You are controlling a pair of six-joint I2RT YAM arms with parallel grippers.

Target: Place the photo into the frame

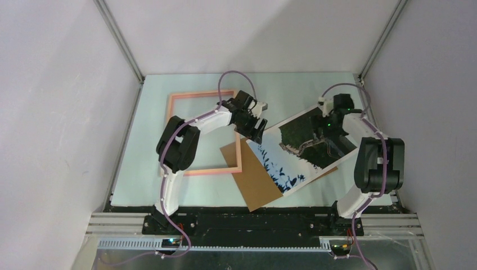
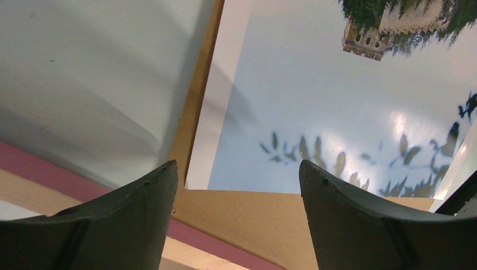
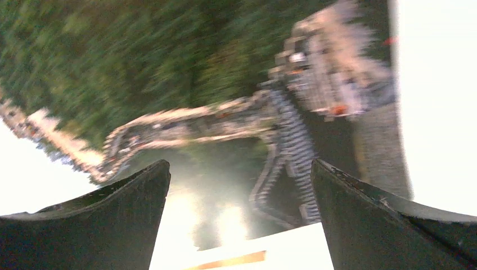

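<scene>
The photo (image 1: 298, 147), a landscape print with a white border, lies aslant over a brown backing board (image 1: 256, 183) on the right half of the table. To its left lies the pink-orange frame (image 1: 205, 171), empty inside, its right bar over the board's corner. My left gripper hovers over the photo's left end near that bar, fingers (image 2: 349, 219) apart and nothing between them. Over the dark, wooded right part of the photo is my right gripper, open, with only the print showing below its fingers.
The pale table (image 1: 287, 90) is bare at the back and inside the frame. White walls (image 1: 253, 34) close off the back and both sides. A strip of free table shows right of the photo.
</scene>
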